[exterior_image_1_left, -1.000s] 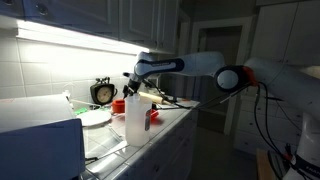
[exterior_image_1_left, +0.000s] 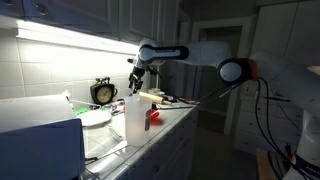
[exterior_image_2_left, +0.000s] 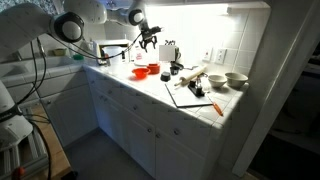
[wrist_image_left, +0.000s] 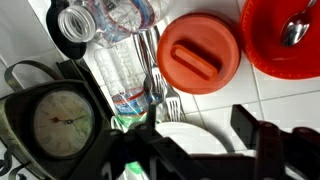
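Observation:
My gripper reaches in over the far counter, a short way above the items. In the wrist view its dark fingers stand apart at the bottom, with a white round dish (wrist_image_left: 190, 138) showing behind the gap. Whether anything is clasped between them cannot be made out. Ahead of the fingertips is a round red lid with a bar handle (wrist_image_left: 200, 62). Forks (wrist_image_left: 172, 103) lie left of the lid. At the upper right a spoon (wrist_image_left: 297, 27) rests in a red bowl (wrist_image_left: 262, 45). In exterior view 1 the gripper (exterior_image_1_left: 134, 84) points down beside the black clock (exterior_image_1_left: 103, 92).
Clear plastic bottles (wrist_image_left: 122, 78) lie between the clock and the forks. A white pitcher-like container (exterior_image_1_left: 136, 120) stands nearer on the counter. Farther along are a rolling pin (exterior_image_2_left: 190, 77), a dark tray (exterior_image_2_left: 187, 95) and light bowls (exterior_image_2_left: 236, 79). The tiled wall bounds the back.
Over the last second the gripper has shifted slightly right and up in exterior view 1, toward the arm's base side. The red item beside the clock has moved right, behind the white container, while the other counter items look unmoved.

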